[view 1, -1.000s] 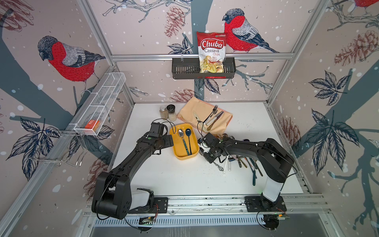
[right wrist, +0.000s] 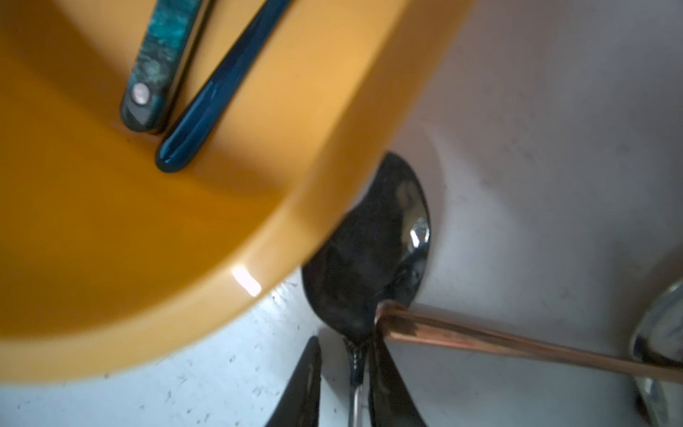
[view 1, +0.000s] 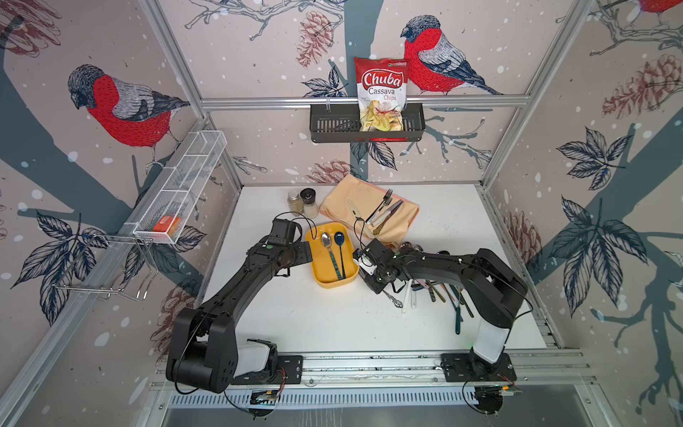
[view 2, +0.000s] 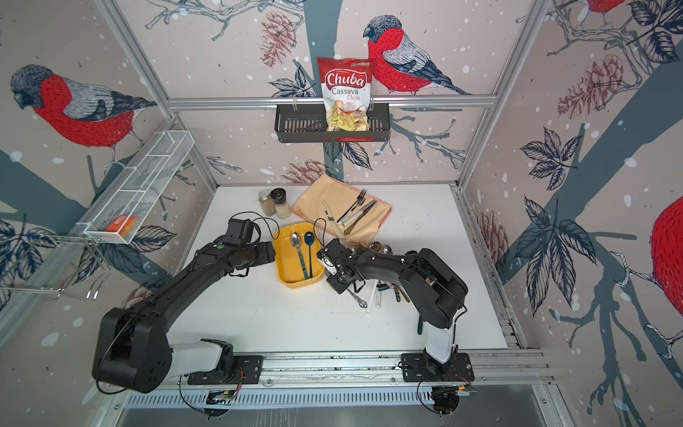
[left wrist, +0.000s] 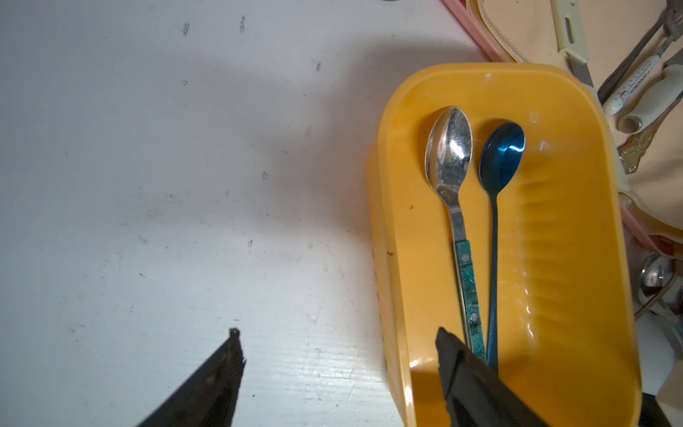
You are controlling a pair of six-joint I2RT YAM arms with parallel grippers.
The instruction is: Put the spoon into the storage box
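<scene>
The yellow storage box (view 1: 321,276) holds a silver spoon with teal handle (left wrist: 449,156) and a blue spoon (left wrist: 501,160). My left gripper is open beside the box's left side, with empty space between its fingers. Just outside the box's corner, a spoon (right wrist: 377,235) lies on the table with its bowl partly behind the rim in the right wrist view. My right gripper is down at that spoon's neck, its fingers part open on either side; whether they touch it I cannot tell. A copper handle (right wrist: 498,341) crosses beside the neck.
A pile of cutlery (view 1: 441,299) lies right of the box, partly under the right arm. An orange cloth (view 1: 345,192) with utensils lies behind, near two shakers (view 1: 309,206). The table's front left is clear.
Both arms have shifted very slightly; the box and the cutlery look unchanged.
</scene>
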